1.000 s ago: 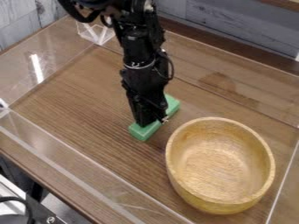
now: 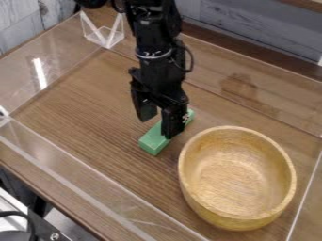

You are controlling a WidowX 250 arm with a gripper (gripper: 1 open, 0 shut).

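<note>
A black robot arm hangs from the top centre of the camera view, its gripper (image 2: 158, 115) open above a green block (image 2: 157, 139). The block lies on the wooden table (image 2: 75, 132), partly hidden by the gripper's fingers, which reach down around its upper part. Whether they touch it is hard to tell.
A large yellow round bowl (image 2: 235, 179) stands at the right front, close beside the block. A clear wire-like holder (image 2: 102, 28) is at the back left. A black cable lies at the bottom left. The rest of the left and back of the table is clear.
The gripper has risen and moved slightly back from low over the block, uncovering more of the green block's front end. The block appears unmoved.
</note>
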